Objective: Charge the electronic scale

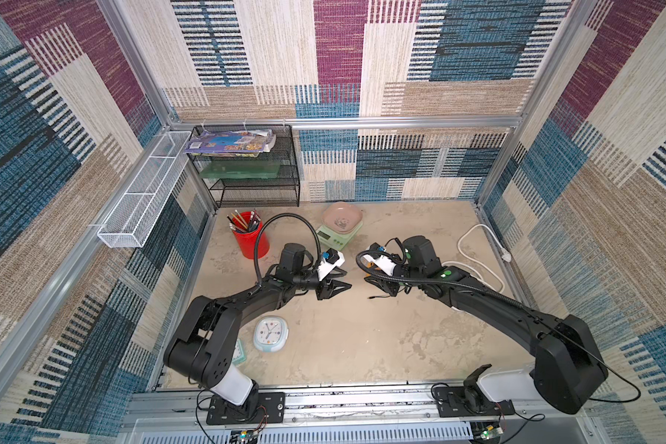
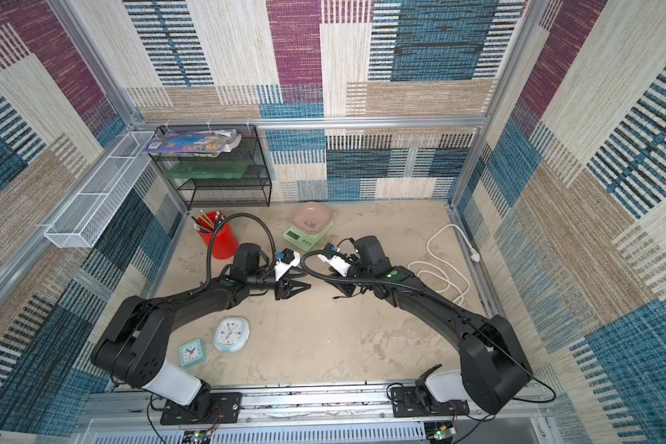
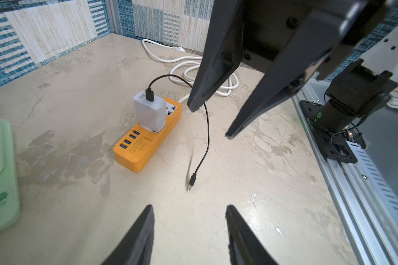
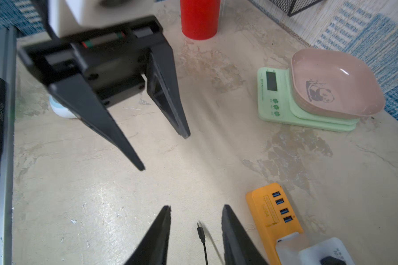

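Note:
The green electronic scale (image 4: 269,99) sits at the back of the table with a pink panda bowl (image 4: 327,81) on it. A black charging cable (image 3: 207,128) runs from a white charger block (image 3: 149,112) plugged into an orange power strip (image 3: 141,152). Its loose plug (image 3: 192,179) points toward the front of the left wrist view. In the right wrist view that plug (image 4: 201,231) appears between my right gripper's (image 4: 196,214) fingertips, not grasped; the fingers stand open. Facing it across the middle, my left gripper is also open and empty. The scale's charging port does not show.
A red pen cup (image 1: 251,240) stands by the black wire shelf (image 1: 255,177). Two clocks, a round one (image 2: 231,333) and a square one (image 2: 191,352), lie front left. A white cord (image 2: 447,273) coils at right. The front middle is clear.

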